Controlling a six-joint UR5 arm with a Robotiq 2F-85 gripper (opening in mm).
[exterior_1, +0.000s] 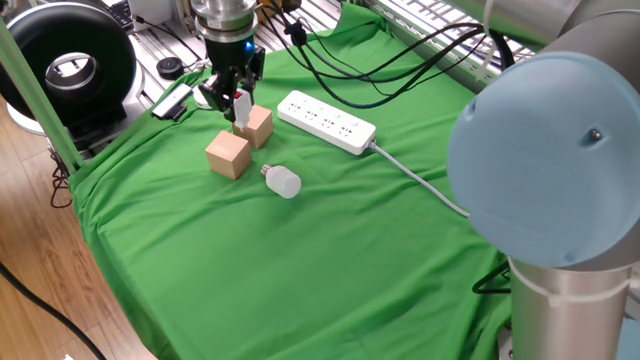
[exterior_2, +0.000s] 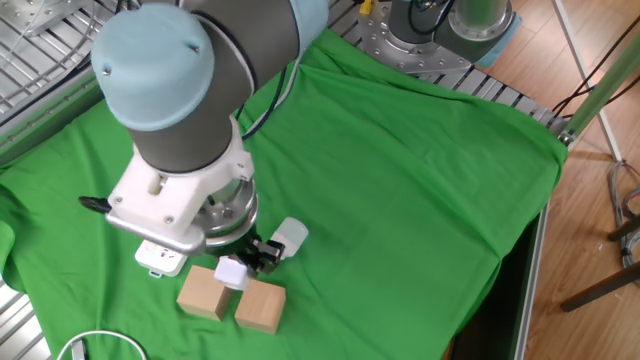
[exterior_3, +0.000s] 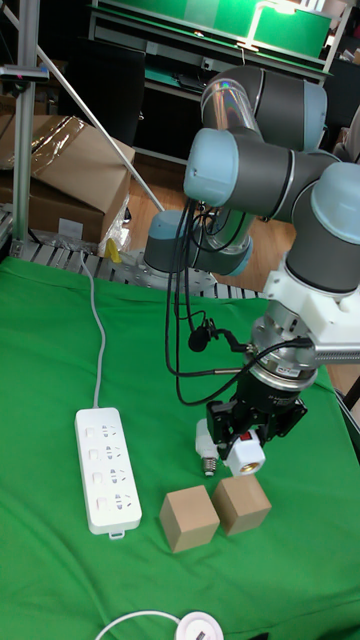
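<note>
My gripper is shut on a white lamp socket, which has a red switch and a brass-coloured opening showing in exterior view 3. The socket hangs close above two wooden blocks; whether it touches either cannot be told. One block stands nearer the camera in exterior view 1, and the other block is partly behind the socket. Beside them on the cloth lies a frosted light bulb, its metal screw base pointing toward the blocks. In exterior view 2 the gripper hides part of the bulb.
A white power strip lies on the green cloth, its cable running toward the arm's base. Black cables hang from the arm. A white round object with a cord sits at the near edge. Much of the cloth is clear.
</note>
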